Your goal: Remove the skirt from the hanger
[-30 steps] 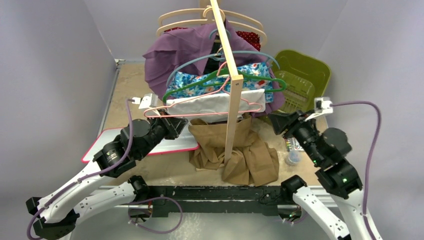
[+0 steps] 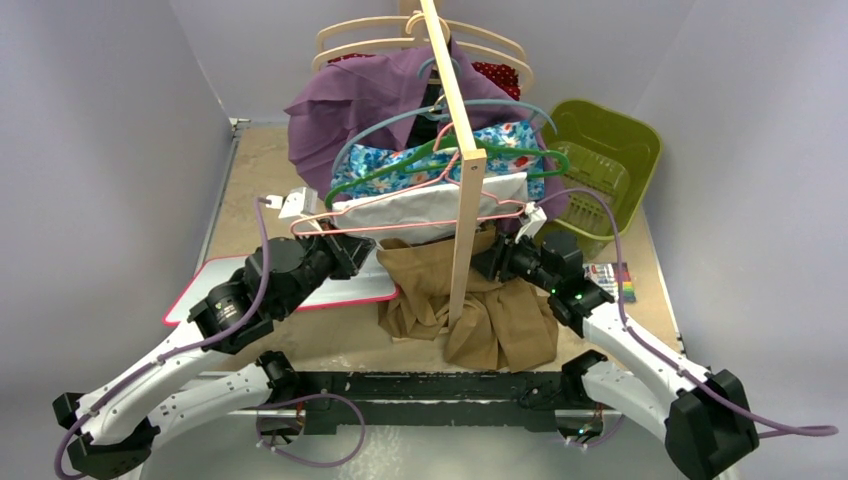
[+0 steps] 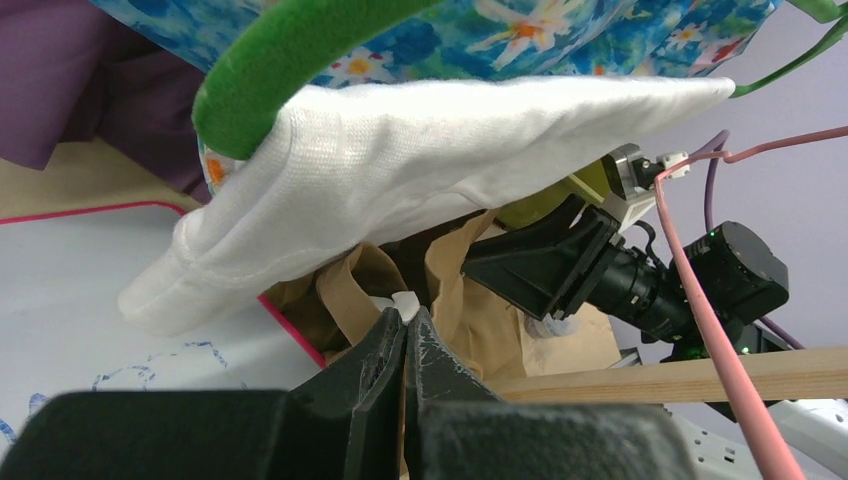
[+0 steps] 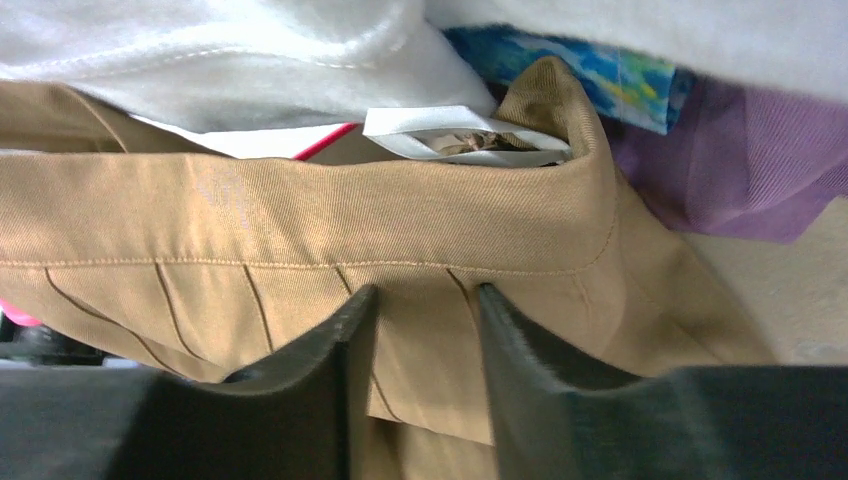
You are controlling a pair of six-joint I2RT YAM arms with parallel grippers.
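Observation:
A brown skirt (image 2: 500, 330) lies slumped under the front of the rack; its waistband (image 4: 300, 210) fills the right wrist view. The pink hanger (image 2: 385, 229) hangs above it beside a white cloth (image 2: 400, 210). My right gripper is part open at the waistband, fingertips apart over the fabric; whether cloth is between them is unclear. My left gripper is shut below the white cloth at the rack's left, with nothing clearly visible between its fingertips.
Green, blue and wooden hangers with garments fill the wooden rack (image 2: 470, 190). A green basket (image 2: 640, 150) stands back right, a whiteboard (image 2: 210, 290) lies left, and small items sit on the right.
My right arm has swung left and inward from beside the basket to the brown skirt under the rack. My left arm has not visibly moved.

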